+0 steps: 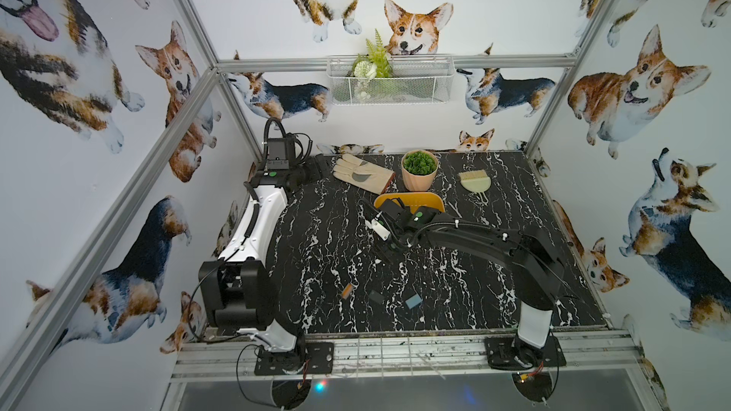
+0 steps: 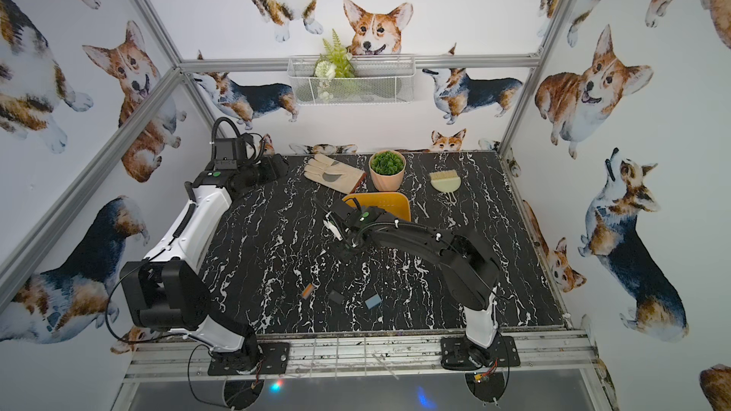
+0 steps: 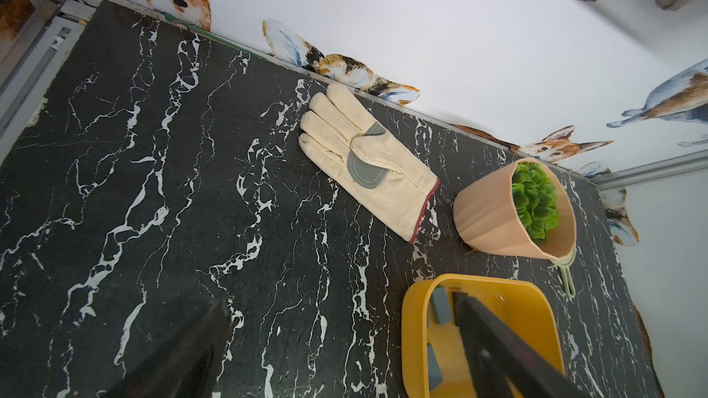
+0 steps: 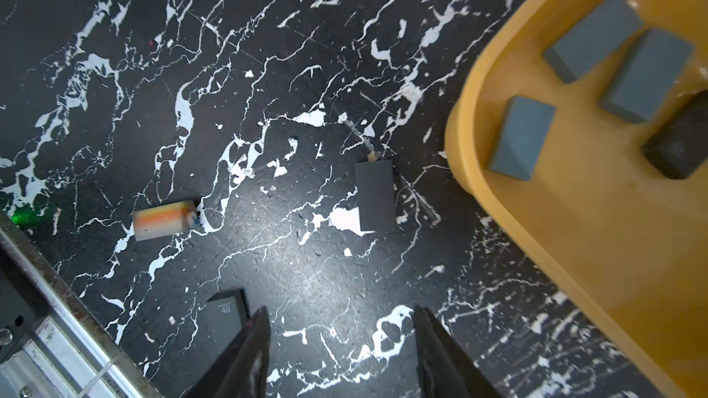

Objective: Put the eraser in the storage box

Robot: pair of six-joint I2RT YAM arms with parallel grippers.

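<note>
The yellow storage box holds several grey and dark blocks. My right gripper hangs open over the table just in front of the box, nothing between its fingers. Below it lie a dark block, an orange-and-white piece and a grey block; in the top left view a blue block lies near the front edge. I cannot tell for sure which is the eraser. My left gripper is open and empty, at the back left beside the glove.
A cream glove, a potted plant and a small brush with dustpan lie along the back. A wire basket is on the back wall. The left and right sides of the table are largely clear.
</note>
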